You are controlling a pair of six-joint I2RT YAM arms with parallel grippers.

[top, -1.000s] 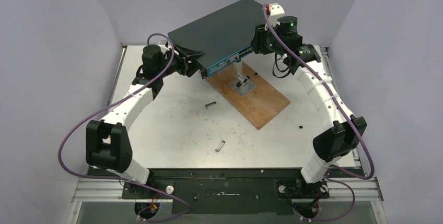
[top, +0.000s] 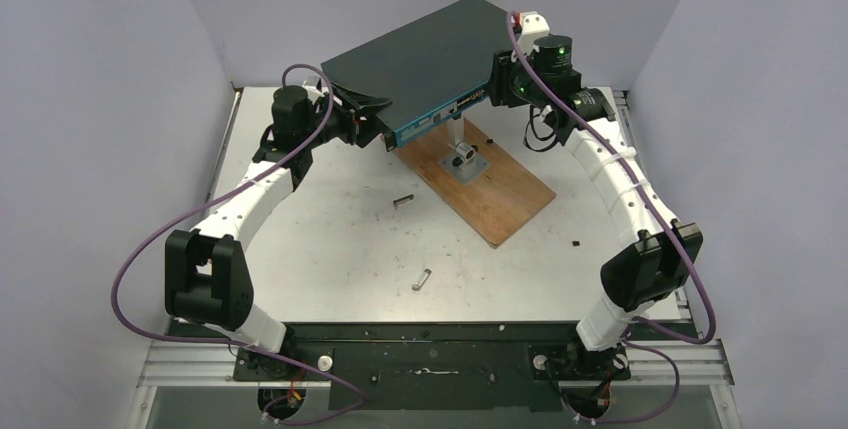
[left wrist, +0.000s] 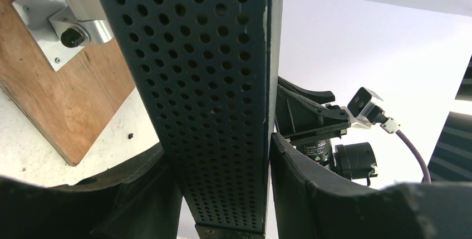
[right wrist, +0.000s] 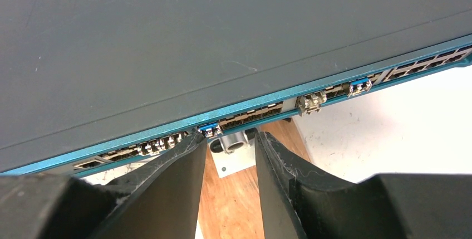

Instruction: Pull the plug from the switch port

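The dark switch sits tilted on a metal stand, its teal-edged port face turned toward the front. My left gripper is shut on its left end, seen as perforated black metal in the left wrist view. My right gripper is open at the port face, fingertips either side of a spot just below the ports. A blue-latched plug sits in a port beside the left fingertip, partly hidden. Other plugs sit along the row, including another blue-latched one.
A wooden board carries the stand on the white table. Small metal pieces lie loose in front, and a small dark block lies at right. The front of the table is otherwise clear.
My right arm has shifted slightly over the last second, ending a little to the right of where it was at the switch's right end. The left arm and switch stand unchanged.
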